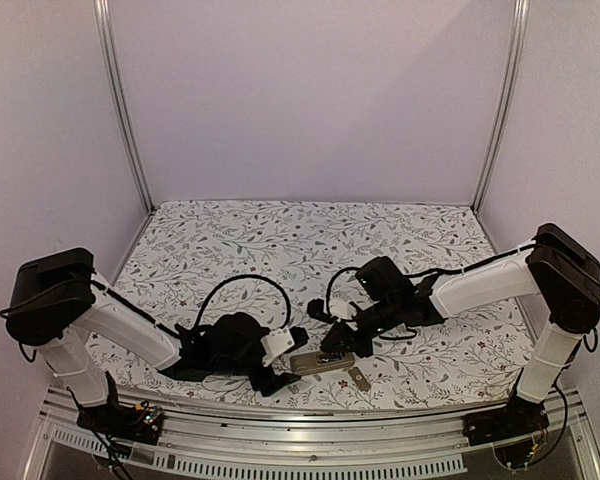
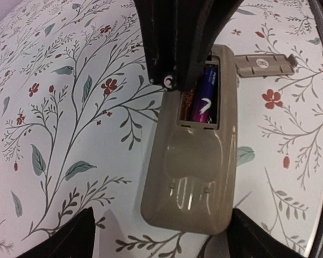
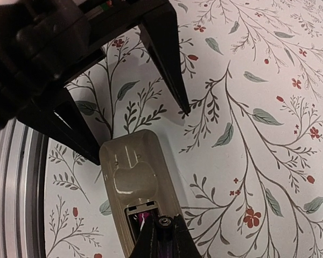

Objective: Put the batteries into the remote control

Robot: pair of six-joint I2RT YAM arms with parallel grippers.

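The grey remote (image 2: 185,172) lies back-up on the patterned table, its compartment open with a purple battery (image 2: 203,102) and a darker red one beside it. My right gripper (image 1: 332,350) is over the compartment, shut on what looks like a purple battery, mostly hidden by its fingers in the right wrist view. My left gripper (image 1: 288,378) stands part open at the remote's near end, fingers (image 3: 81,134) low by the table, one at the remote's corner. The battery cover (image 2: 264,65) lies apart beside the remote.
The table (image 1: 300,240) is clear behind both arms. The metal front edge (image 1: 310,425) runs close to the remote and cover. Pale walls enclose the back and sides.
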